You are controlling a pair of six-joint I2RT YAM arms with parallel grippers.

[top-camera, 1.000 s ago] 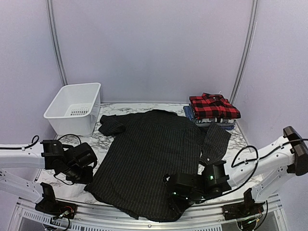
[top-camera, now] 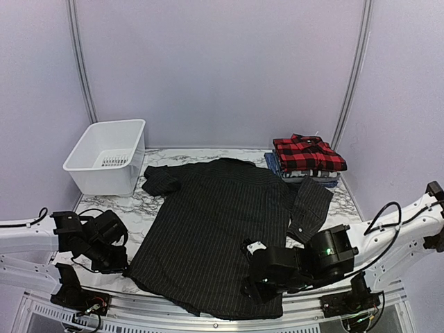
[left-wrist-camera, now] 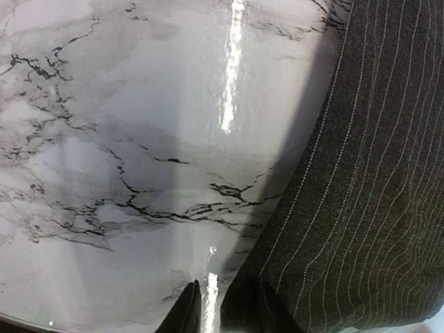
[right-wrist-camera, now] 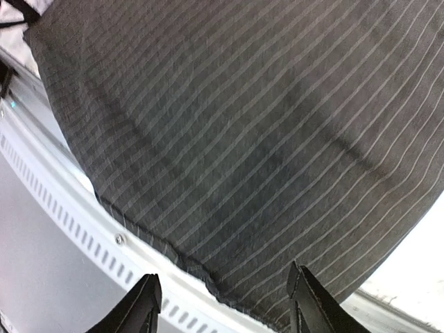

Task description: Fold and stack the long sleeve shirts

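A dark pinstriped long sleeve shirt (top-camera: 215, 236) lies spread on the marble table, both sleeves bent. My left gripper is at the shirt's lower left corner, its fingertips apart with the fabric edge between or beneath them; whether it touches is unclear. My right gripper hovers over the shirt's lower hem near the table's front edge, fingers apart, nothing held. A folded stack (top-camera: 307, 156) of shirts, red-black plaid on top, sits at the back right.
A white plastic basket (top-camera: 104, 152) stands at the back left. The metal front rail (right-wrist-camera: 83, 229) runs just below the hem. Bare marble (left-wrist-camera: 125, 159) lies left of the shirt; grey walls enclose the table.
The left arm has shifted slightly down toward the table's front. The right arm came up. The shirt's lower right corner has moved out to the right.
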